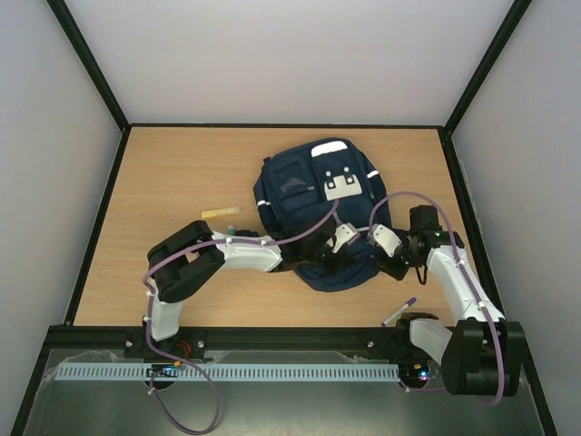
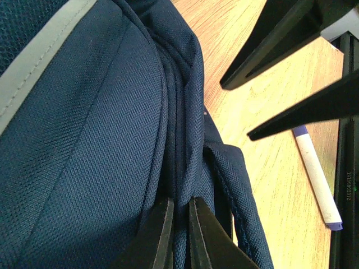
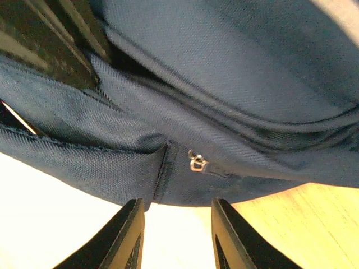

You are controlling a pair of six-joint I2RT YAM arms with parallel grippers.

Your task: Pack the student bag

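Observation:
The navy bag [image 1: 295, 177] lies on the table, its lower part under both arms. In the left wrist view, my left gripper is shut on a fold of the bag's fabric [image 2: 193, 123] along its opening. My right gripper stands open at the bag's right edge, with nothing gripped between its fingers. A zipper pull [image 3: 197, 162] shows on the fabric just beyond those fingertips. A marker with purple ends [image 2: 315, 176] rests on the table to the right of the bag.
A yellow stick-like item [image 1: 221, 213] lies left of the bag. Small objects partly hidden by the left arm sit just above it. The table [image 1: 163, 182] is clear at the far left.

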